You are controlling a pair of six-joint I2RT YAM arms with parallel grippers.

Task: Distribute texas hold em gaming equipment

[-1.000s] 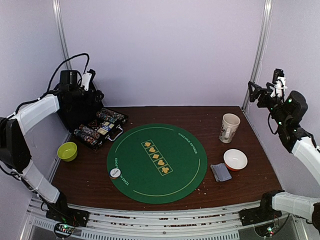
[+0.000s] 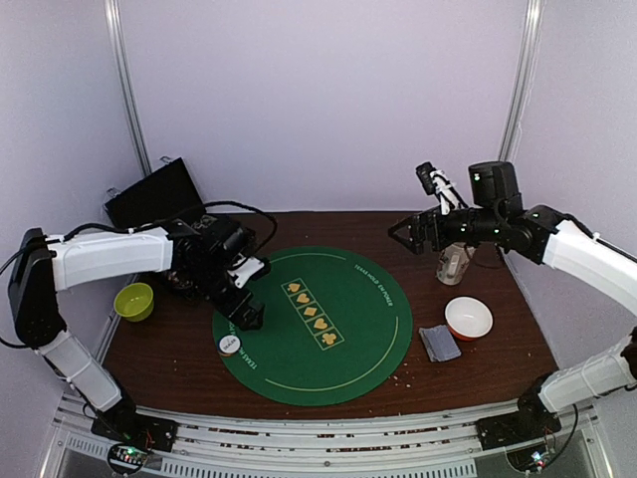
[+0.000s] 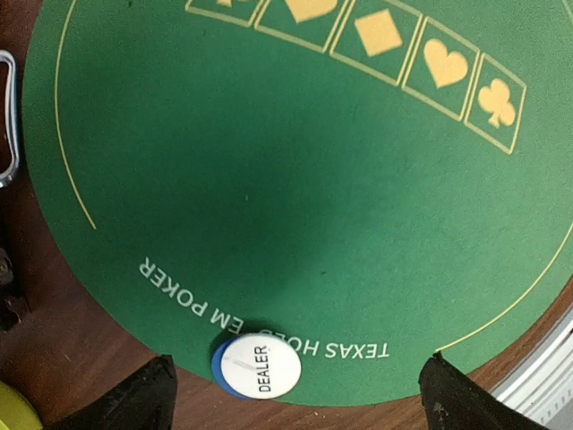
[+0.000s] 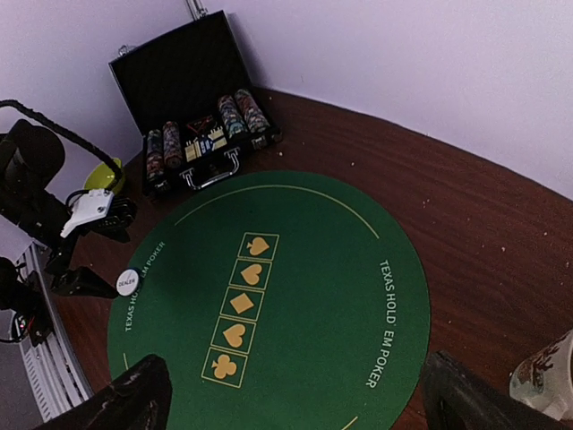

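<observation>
The round green poker mat (image 2: 368, 339) lies mid-table, with gold suit boxes across it. A white dealer button (image 3: 269, 365) sits on the mat's left edge, over a blue layer. Above that side hangs my left gripper (image 2: 251, 296), open and empty; in its own view the button shows near the bottom, between its fingers. My right gripper (image 2: 410, 237) is open with nothing in it, in the air over the back right. An open black case (image 4: 201, 157) holds rows of chips and smaller items at the back left; the left arm covers most of it from the top.
A lime bowl (image 2: 134, 302) stands at the left, a white bowl (image 2: 469, 317) at the right. By the white bowl lies a grey-blue packet (image 2: 439, 344). A mug (image 2: 453, 264) behind is partly hidden by the right arm. The back middle is clear.
My left gripper has come forward and down from the case to the mat's left side. My right gripper has swung left and lower, towards the table's middle. The table objects stand where they were.
</observation>
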